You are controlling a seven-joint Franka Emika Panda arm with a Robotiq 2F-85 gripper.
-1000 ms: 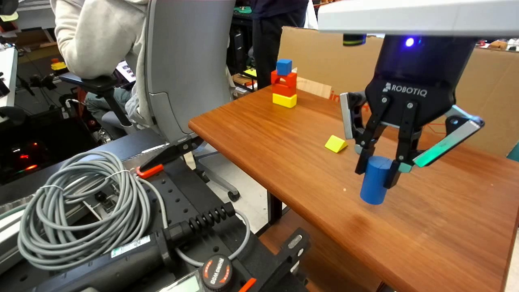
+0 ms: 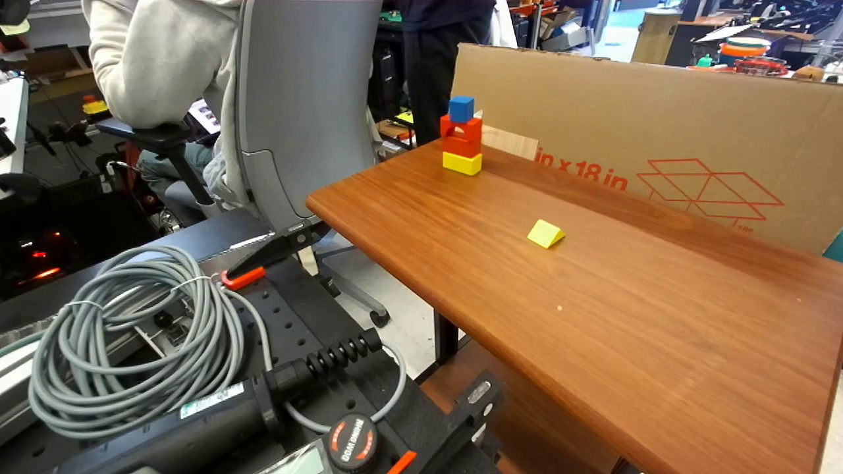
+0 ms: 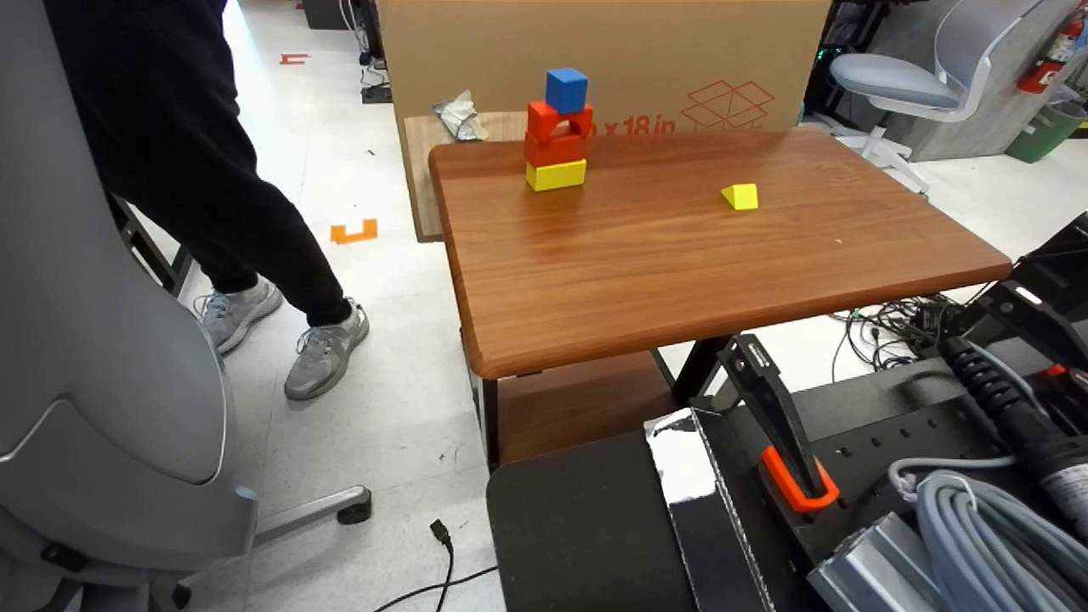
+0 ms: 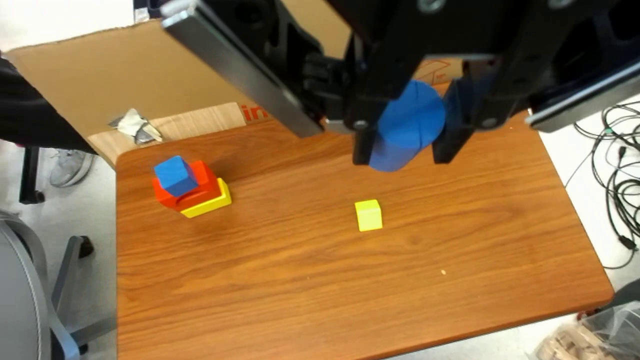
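In the wrist view my gripper is shut on a blue cylinder [image 4: 403, 129], held high above the table. Neither exterior view has the gripper or cylinder in it. A stack stands near the table's far left corner: a yellow block [image 2: 462, 162] at the bottom, a red block [image 3: 556, 150] on it, a red arch-shaped block [image 3: 543, 117] above that, and a blue cube [image 3: 567, 91] on top. Alone on the tabletop, to the right of the stack, lies a yellow wedge [image 2: 546, 233].
The wooden table [image 2: 656, 332] is otherwise mostly bare. Behind it a large cardboard sheet [image 2: 672, 118] stands upright. An office chair [image 2: 308, 95] is at the left, and a black bench with coiled grey cable [image 2: 142, 340] lies in front.
A second ago the gripper held the blue cylinder low over the table's middle right. It has since left exterior view 1, cylinder included. The stack and wedge have not moved.
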